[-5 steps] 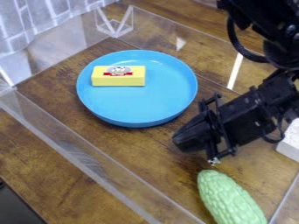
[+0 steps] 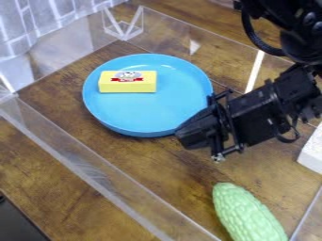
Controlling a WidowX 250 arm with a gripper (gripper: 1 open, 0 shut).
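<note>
A blue plate [image 2: 146, 111] lies on the wooden floor of a clear-walled bin, with a yellow box [image 2: 127, 81] on its left part. The black gripper [image 2: 201, 137] hangs just right of the plate's lower right edge, pointing down-left and partly over the rim. It appears shut, with nothing visible between its fingers. Below it, at the bottom right, lies a pale green bitter melon [image 2: 248, 213].
A white object [image 2: 312, 155] sits at the right edge. Clear bin walls run along the left and back. Bare wood [image 2: 101, 165] is free left of and below the plate.
The gripper has moved slightly up and to the left, toward the plate's rim. The plate, yellow box and green object are unmoved.
</note>
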